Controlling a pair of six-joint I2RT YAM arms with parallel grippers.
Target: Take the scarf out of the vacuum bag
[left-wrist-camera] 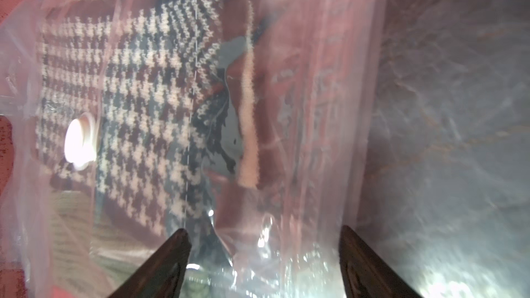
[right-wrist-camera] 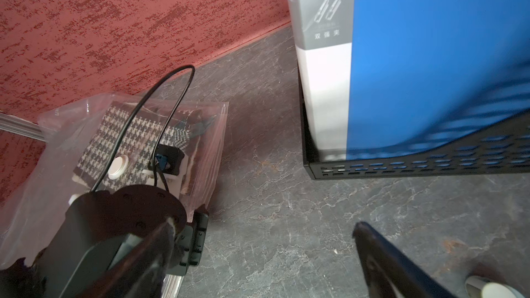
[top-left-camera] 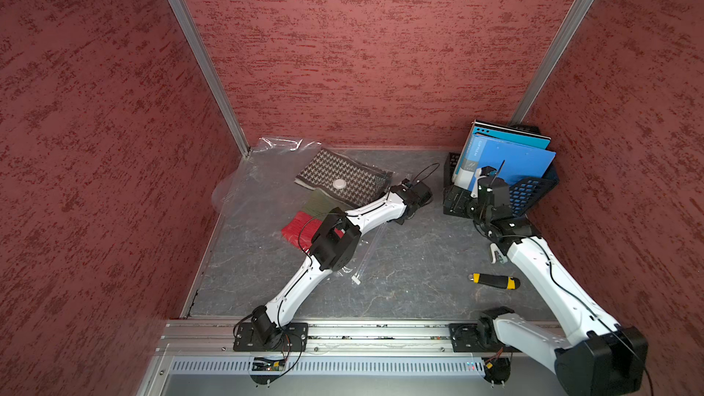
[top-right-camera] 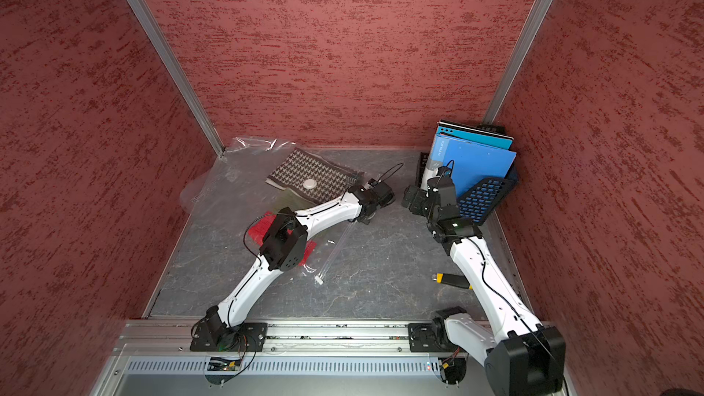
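A clear vacuum bag [top-left-camera: 256, 168] lies on the table. In it are a houndstooth scarf [top-left-camera: 330, 168] with a white round valve [top-left-camera: 338, 184] over it, an olive cloth [top-left-camera: 319, 203] and a red cloth [top-left-camera: 297, 227]. My left gripper is low over the bag's right edge, its fingertips parted, with clear plastic visible between them. My right gripper hangs open in front of the black basket at the right, nothing between its fingers.
The black basket [top-left-camera: 528, 194] holds blue folders [top-left-camera: 513, 157]. A yellow-black tool handle [top-left-camera: 495, 280] and a white clamp [top-left-camera: 495, 252] lie at the front right. Bare table lies between bag and basket.
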